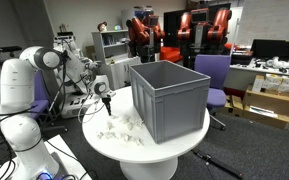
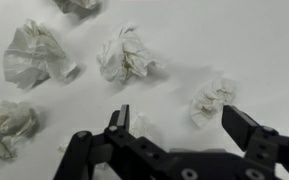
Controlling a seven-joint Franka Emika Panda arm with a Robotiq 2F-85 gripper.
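Observation:
My gripper stands open, its two dark fingers wide apart at the lower part of the wrist view. Between and beyond the fingertips lies a crumpled white paper ball (image 2: pixel 213 100), nearer the right finger. Another paper ball (image 2: pixel 127 55) rests farther up, with a larger one (image 2: pixel 36 54) to its left. At the left edge sits a further crumpled piece (image 2: pixel 11 122). One more is partly hidden behind the gripper. In the exterior view, the gripper (image 1: pixel 105 97) hangs above the round white table (image 1: pixel 104 150), over the scattered papers (image 1: pixel 124 130) on its left part.
A tall grey bin (image 1: pixel 181 110) stands on the right part of the table, its open top well above the surface. Purple chairs (image 1: pixel 213 75) and a shelf (image 1: pixel 112 52) are beyond the table. The table's front left area is strewn with crumpled paper balls.

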